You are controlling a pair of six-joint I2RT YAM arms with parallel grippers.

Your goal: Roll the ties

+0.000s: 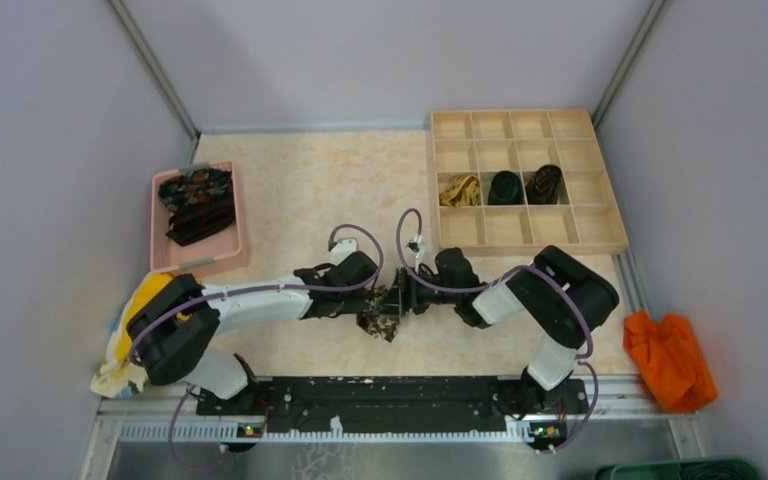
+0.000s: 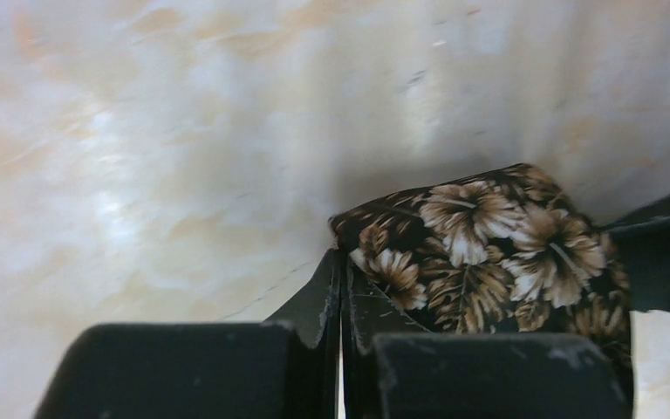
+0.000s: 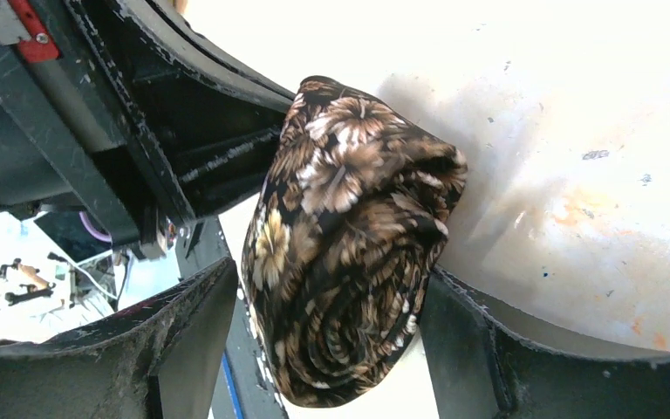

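Observation:
A black tie with tan and white flowers (image 1: 378, 327), partly rolled, lies on the table between my grippers; the top view shows only part of it. Its coiled end (image 3: 340, 336) faces my right gripper, whose fingers stand apart on either side of the roll. Whether they press on it cannot be told. My left gripper is shut, its tips at the near corner of the tie's flowered side (image 2: 497, 253). From the right wrist view, the left gripper's dark fingers (image 3: 235, 157) reach the roll's far side. No cloth shows between them.
A wooden divided box (image 1: 455, 232) at the back right holds rolled ties in several cells. The pink bin (image 1: 200, 265) at left contains folded dark ties. Yellow cloth (image 1: 125, 345) and orange cloth (image 1: 668, 360) lie at the sides. Bare table (image 1: 310, 180) spreads behind the arms.

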